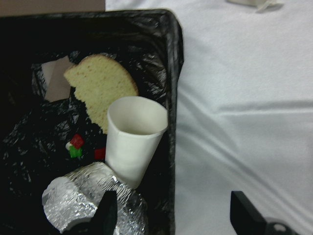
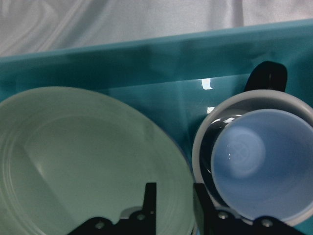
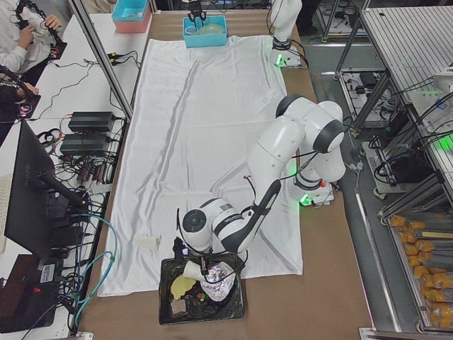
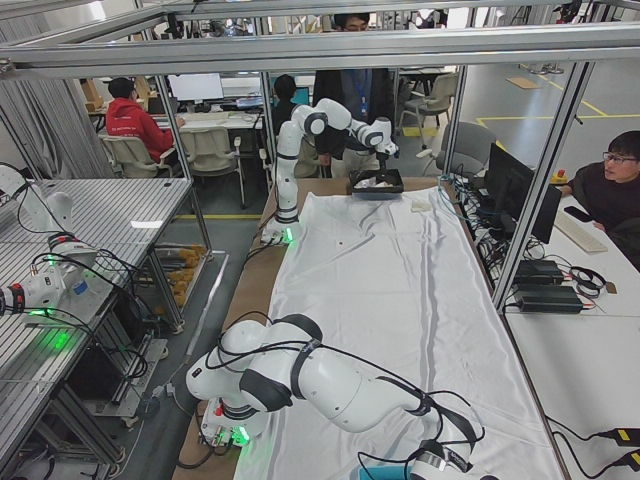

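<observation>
A black-lined bin (image 3: 238,312) holds crumpled foil (image 1: 68,200), a white paper cup (image 1: 132,152), a yellow sponge-like piece (image 1: 98,85), brown scraps and small red and green bits. My left gripper hangs open over it, above the foil and the bin's edge. At the far end, a blue tub (image 3: 205,40) holds a pale green plate (image 2: 73,152), a pot with a black handle (image 2: 205,132) and a light blue cup (image 2: 261,164). My right gripper is at the plate's edge beside the pot, its fingers apart with the rim between them.
A white cloth (image 3: 191,127) covers most of the table and is largely clear. A small pale packet (image 3: 147,241) lies on it near the bin. A monitor (image 3: 28,191), cables and people line one side; metal frames surround the table.
</observation>
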